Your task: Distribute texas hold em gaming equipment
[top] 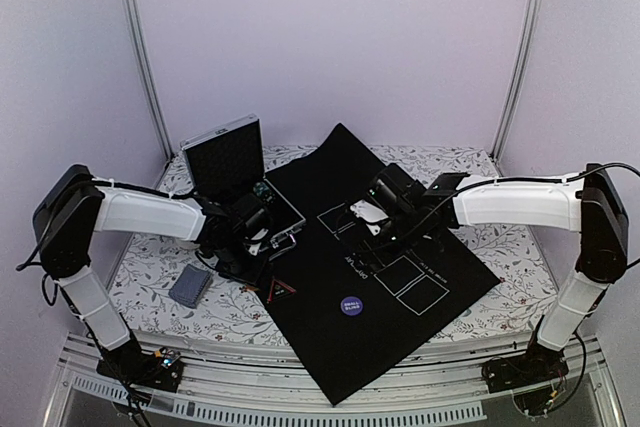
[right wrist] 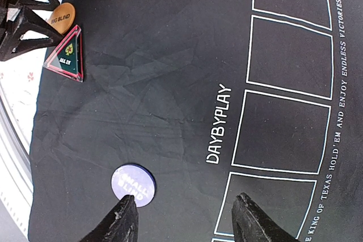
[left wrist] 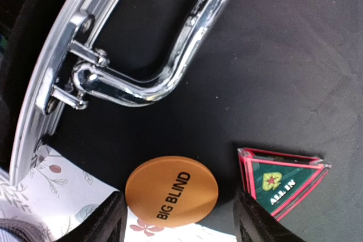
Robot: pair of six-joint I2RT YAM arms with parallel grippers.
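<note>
In the left wrist view my left gripper is part open, its fingers around the orange BIG BLIND disc (left wrist: 159, 185) at the mat's edge. The green triangular ALL IN marker (left wrist: 278, 179) lies just right of it. A purple SMALL BLIND disc (right wrist: 133, 185) lies on the black mat (right wrist: 159, 123). My right gripper hangs open over the mat, nothing between its fingers. The open silver case (top: 220, 157), with its chrome handle (left wrist: 170, 75), sits behind the left gripper.
A blue-grey deck-like block (top: 189, 286) lies on the floral tabletop left of the mat. Printed card boxes (right wrist: 281, 134) run along the mat's right part, with bare black cloth around the small blind disc.
</note>
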